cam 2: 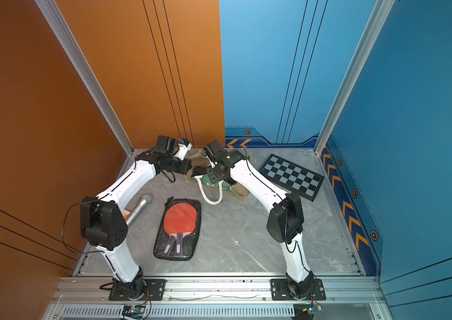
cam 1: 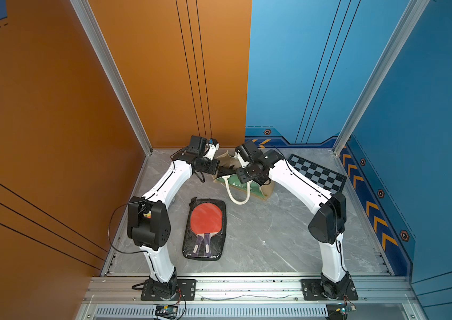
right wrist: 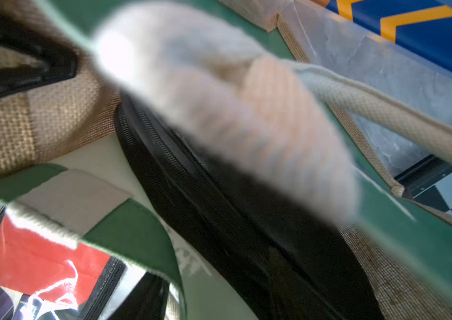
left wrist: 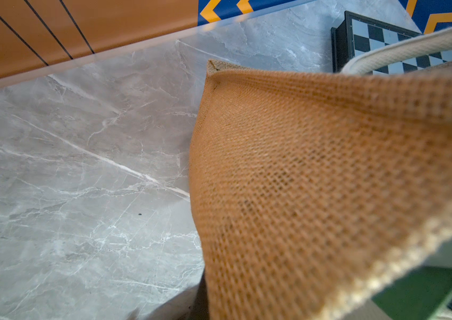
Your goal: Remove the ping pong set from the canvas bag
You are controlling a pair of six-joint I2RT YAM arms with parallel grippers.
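Observation:
The canvas bag, green and tan with cream handles, stands at the back middle. My left gripper is shut on its left wall; in the left wrist view the bag fills the right side. A black zippered case lies inside the bag in the right wrist view. Over the opening, my right gripper stands open, its dark fingertips low in the right wrist view beside the green flap and the case. A ping pong set, red bat in a clear-fronted black case, lies on the table at front left.
A black-and-white chessboard lies at the back right. A silver microphone is by the left arm, with an orange item partly hidden there. A handle crosses close before the right wrist camera. The front middle and right table are clear.

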